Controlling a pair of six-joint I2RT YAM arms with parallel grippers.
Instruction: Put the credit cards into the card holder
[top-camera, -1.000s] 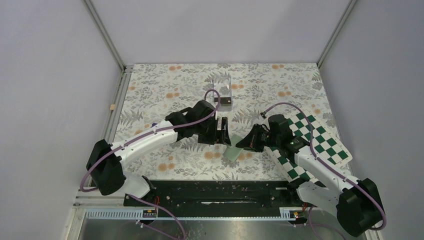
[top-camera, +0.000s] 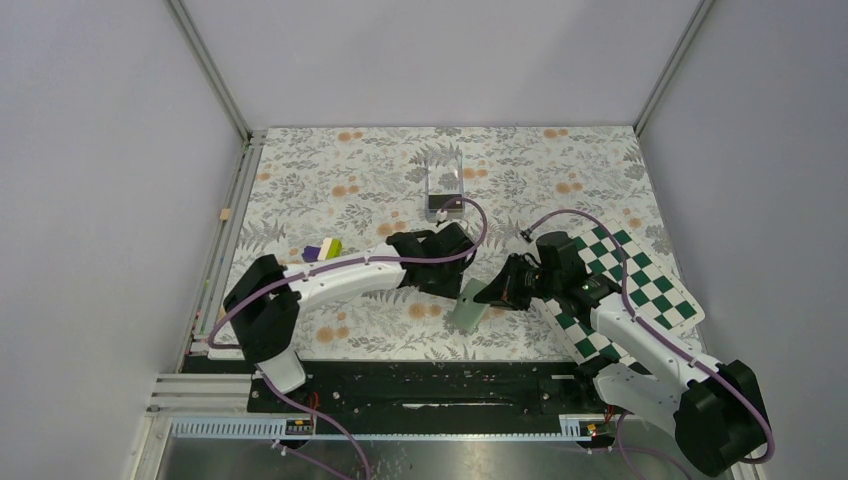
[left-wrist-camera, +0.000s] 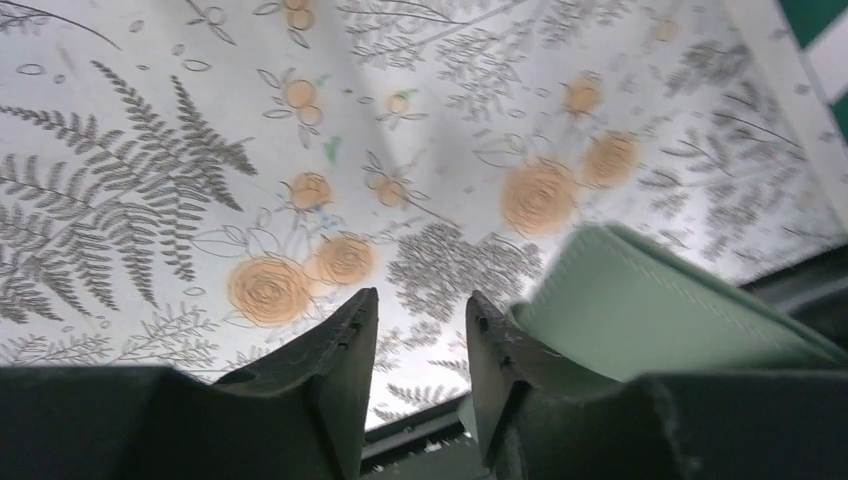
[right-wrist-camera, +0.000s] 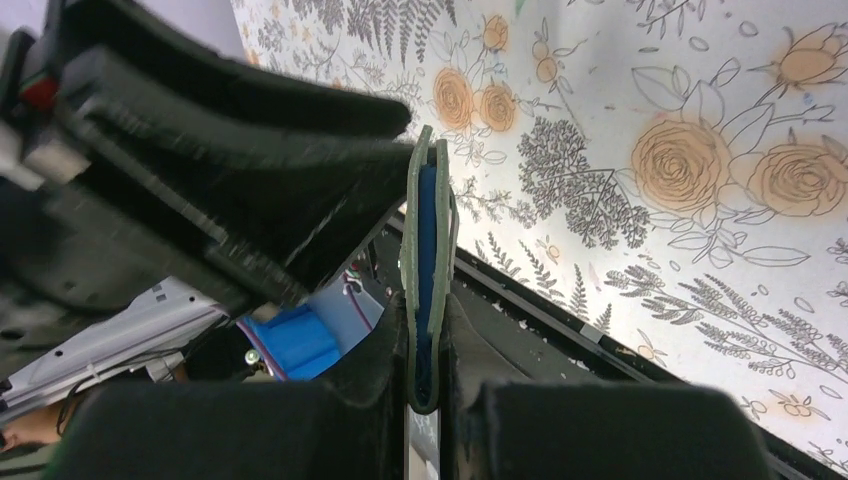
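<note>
A pale green card holder (top-camera: 468, 312) is held above the table near its front edge, with my right gripper (top-camera: 490, 299) shut on it. In the right wrist view the holder (right-wrist-camera: 412, 250) is seen edge-on, a dark blue strip between its green sides; whether that is a card or lining I cannot tell. My left gripper is at the holder's other side, one finger (left-wrist-camera: 487, 345) against its green edge. A narrow gap shows between the left fingertips, with only tablecloth visible through it; any grip there is unclear.
At left lie small purple and yellow pieces (top-camera: 322, 250). A clear case (top-camera: 445, 180) with a dark item stands at the back. The green-and-white checkered board (top-camera: 655, 290) is at right. Much of the floral tablecloth (top-camera: 530, 170) behind is clear.
My left arm has swung right and toward the front, and its fingers stand closer together beside the holder. The small pieces at left are now uncovered. My right arm has barely moved.
</note>
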